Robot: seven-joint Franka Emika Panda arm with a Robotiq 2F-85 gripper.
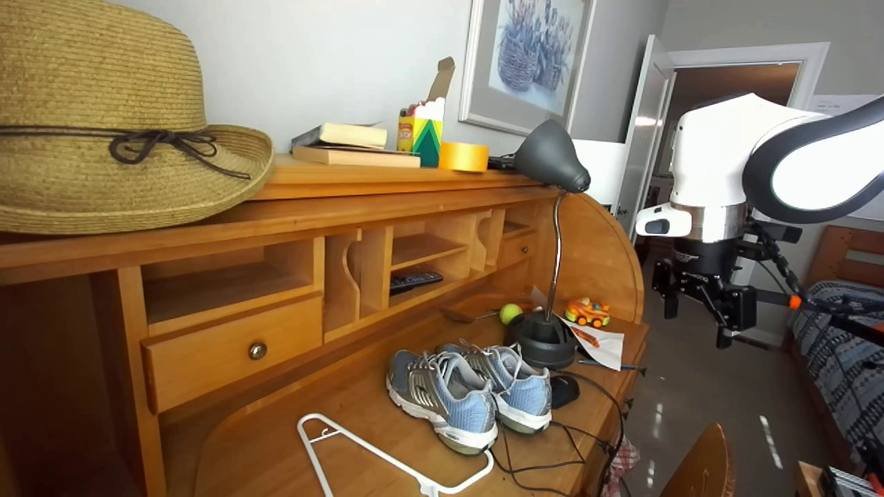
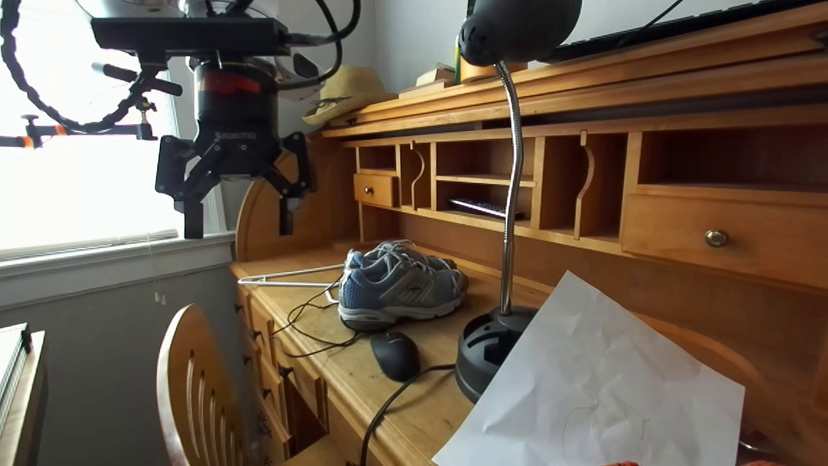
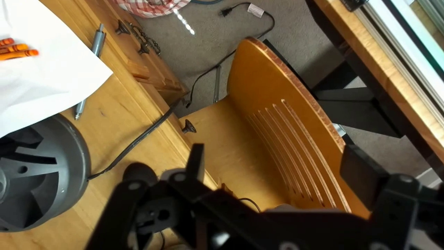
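Note:
With its fingers wide apart and nothing between them, my gripper [image 2: 238, 221] hangs in the air near the desk's front edge. In the wrist view the gripper is over the wooden chair [image 3: 283, 125], well above it. Two blue-grey running shoes [image 1: 456, 389] stand on the desk [image 1: 273, 431], clear of my fingers. A white hanger [image 1: 373, 447] lies in front of them, and a black mouse [image 2: 395, 356] sits beside them. Orange crayons [image 3: 16, 50] rest on a white sheet of paper [image 3: 50, 83], with a grey pen [image 3: 98, 41] partly under it.
The black desk lamp [image 2: 508, 186] rises between the shoes and the paper. Near its base are a green ball [image 1: 510, 313] and an orange toy car [image 1: 588, 312]. A straw hat [image 1: 108, 124], books [image 1: 352, 145] and yellow tape [image 1: 463, 157] occupy the top shelf.

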